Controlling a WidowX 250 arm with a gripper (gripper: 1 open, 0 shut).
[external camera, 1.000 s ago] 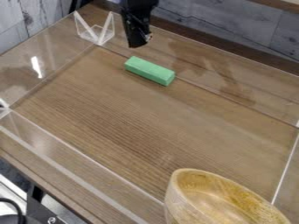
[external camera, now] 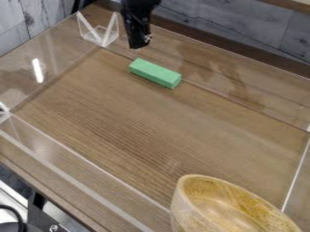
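Note:
A black gripper (external camera: 138, 38) hangs from the top of the camera view, above the back part of the wooden table. Its fingers are dark and small, so whether they are open or shut is unclear. A green block (external camera: 155, 73) lies flat on the table, below the gripper and slightly nearer the camera, apart from it.
A cream-coloured container (external camera: 218, 207) stands at the front right corner. The wooden table (external camera: 133, 136) is otherwise clear across its middle and right. A wall runs along the back edge, and dark cables lie off the table at the bottom left.

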